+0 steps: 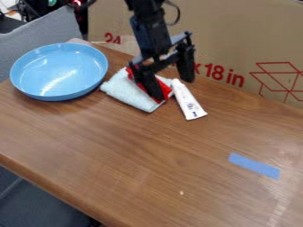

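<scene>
My black gripper [164, 64] hangs over a red object [159, 88] that rests on a crumpled pale cloth [128, 93], partly hiding both. The gripper looks open; whether its fingers touch the red object I cannot tell. A white marked strip-like object [189, 105] lies just right of the cloth.
A blue plate [57, 69] sits at the left. A strip of blue tape [253, 165] lies at the right on the wooden table [142, 168], whose front half is clear. A cardboard panel [249, 53] stands along the back.
</scene>
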